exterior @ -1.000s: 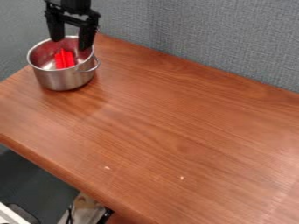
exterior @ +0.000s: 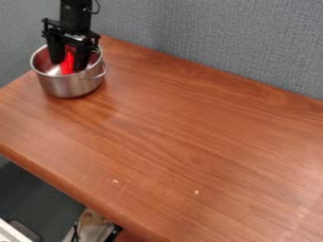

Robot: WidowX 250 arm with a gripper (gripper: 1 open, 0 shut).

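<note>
A steel pot (exterior: 70, 83) with a side handle stands at the left end of the wooden table. Inside it is a red object (exterior: 68, 62), partly hidden by my black gripper (exterior: 68, 64), which reaches down into the pot from above with its fingers around the red object. Whether they are closed on it I cannot tell.
The wooden table (exterior: 190, 142) is bare apart from the pot. A grey padded wall runs along the back. Cables and other items lie below the table's near left edge.
My gripper has moved downward into the pot, down around the red object, which is now more hidden. The pot stands in about the same place.
</note>
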